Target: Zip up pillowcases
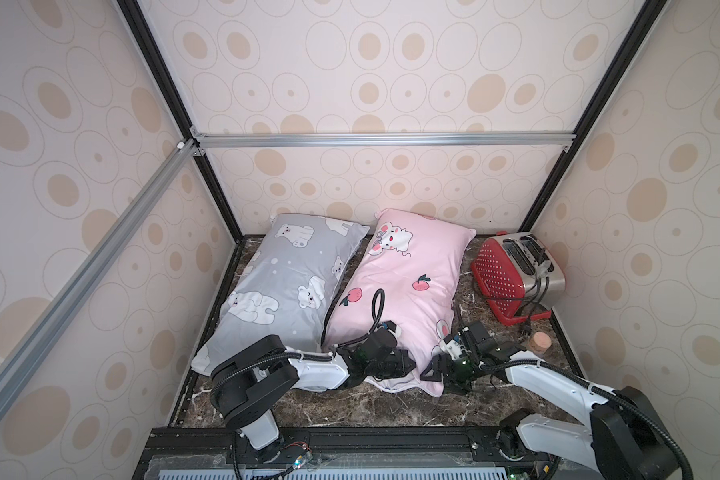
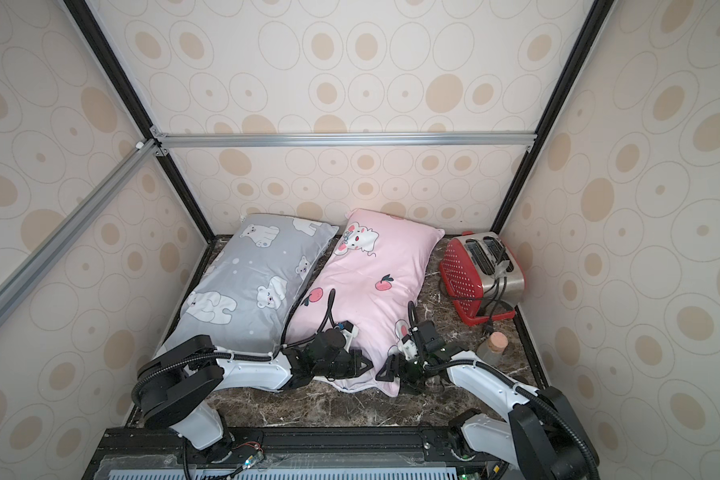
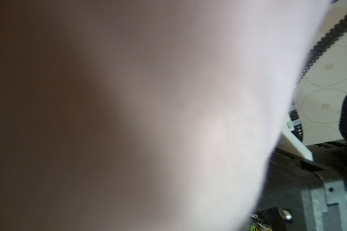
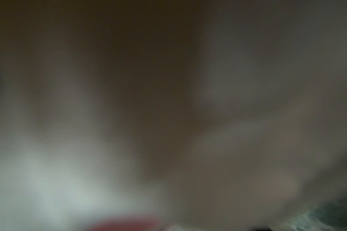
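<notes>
The pink pillowcase, printed with mice and cherries, lies on the dark marbled floor with its near end bunched toward me. At that end my left gripper looks shut and touches the cloth; what lies between its fingers is hidden. My right gripper is close on its right, open at the pillowcase's near right corner. To the left rests the grey bear-print pillowcase, its near edge partly behind my left arm. Blurred cloth fills most of the left wrist view, and blurred cloth covers the right wrist view. No zipper can be made out.
A red and steel toaster with its cord stands at the right. A cork-topped jar sits behind my right arm. Patterned walls close in the sides and back. A bare marble strip runs along the front.
</notes>
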